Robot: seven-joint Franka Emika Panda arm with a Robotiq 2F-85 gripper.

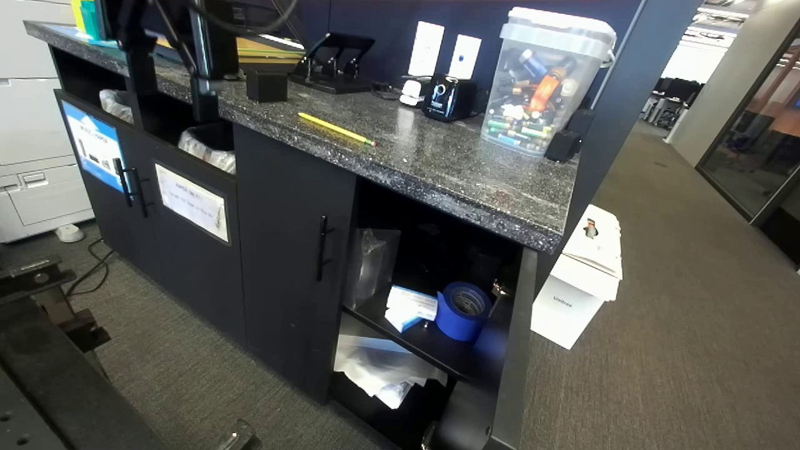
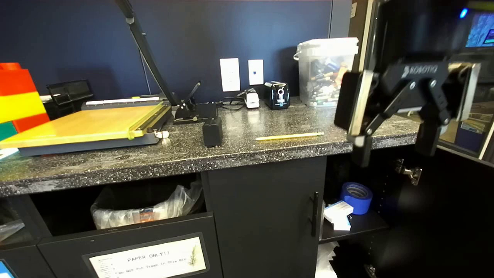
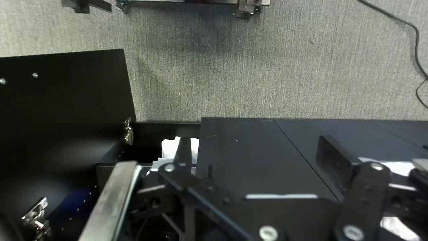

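Note:
My gripper is open, its two fingers pointing down and nothing between them. In exterior view 2 it appears at the right, in front of the counter's edge and the open cabinet. From exterior view 1 the gripper shows dark at the upper left, blocking part of the counter's far end. In the wrist view the fingers stand wide apart, with the cabinet fronts and floor beyond. A yellow pencil lies on the speckled counter, apart from the gripper. Inside the open cabinet, a blue tape roll rests beside small white-and-blue boxes.
On the counter stand a lidded tub of batteries, a black box-shaped device, a small black block and a yellow-topped paper cutter. The cabinet door is swung open. Bare counter surrounds the pencil.

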